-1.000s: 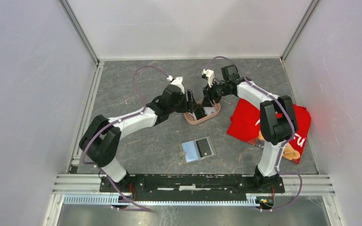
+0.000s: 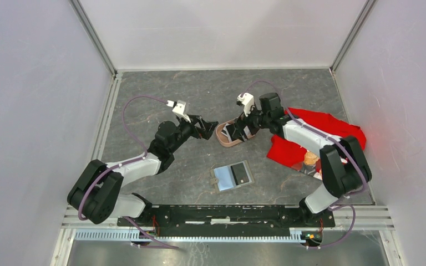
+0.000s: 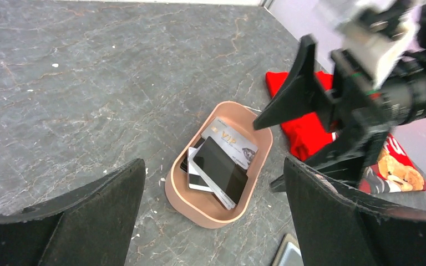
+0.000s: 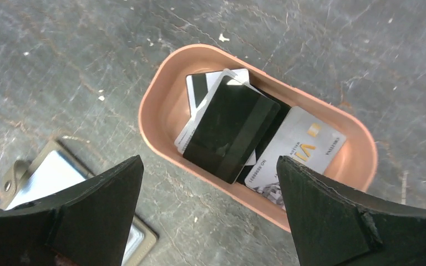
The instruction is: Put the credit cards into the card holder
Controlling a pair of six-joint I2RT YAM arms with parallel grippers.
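Observation:
Several cards lie in a pink oval basket (image 4: 166,72). On top is a black card (image 4: 230,130), and a silver VIP card (image 4: 305,141) lies toward one end. A white card with a dark stripe (image 4: 197,88) sticks out from under the black one. The card holder (image 2: 232,175), with light blue and black halves, lies flat in front of the basket. Over the basket is my right gripper (image 2: 244,131), open, the cards below and between its fingers. Left of the basket, my left gripper (image 2: 209,128) is open and empty.
A red printed cloth (image 2: 288,148) lies on the right, under my right arm. Bare grey table (image 2: 191,177) surrounds the card holder and fills the left side.
My left gripper has drawn back to the left from the basket. The right gripper has come forward over the basket. The cards remain inside.

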